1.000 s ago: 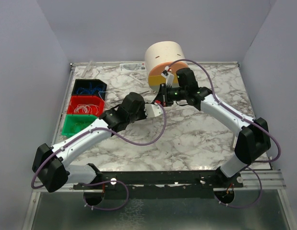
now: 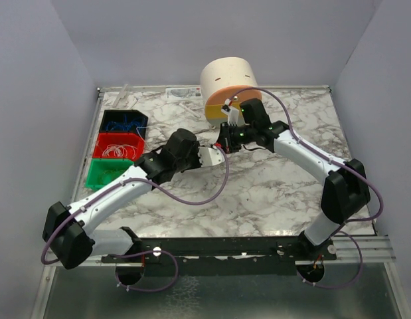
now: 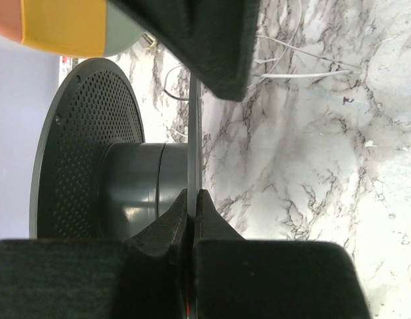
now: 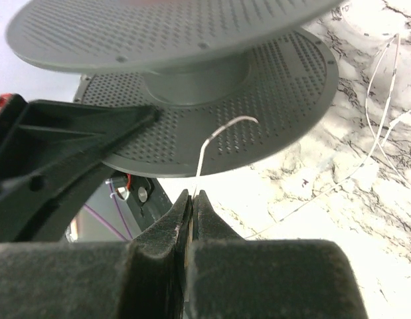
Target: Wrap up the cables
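Observation:
A dark grey spool (image 3: 129,186) with perforated flanges fills the left of the left wrist view. My left gripper is shut on the spool's thin flange, seen edge-on between its fingertips. In the right wrist view my right gripper is shut on a thin white cable (image 4: 204,147), whose short end curls up past the fingertips in front of the lower flange (image 4: 285,100). From near those fingers the strand runs off right to loose loops over the table. Both grippers meet near the table's middle from above, where the arms mostly hide the spool.
Black, red (image 2: 102,147) and green (image 2: 95,176) bins stand at the left; blue cables lie in the black one, white cables in the red one. A large white cylinder (image 2: 225,71) stands at the back. Marble table (image 2: 271,199) lies clear at front right.
Both arms have shifted only slightly. The right arm's elbow has come a little inward over the last second, its gripper staying near the spool.

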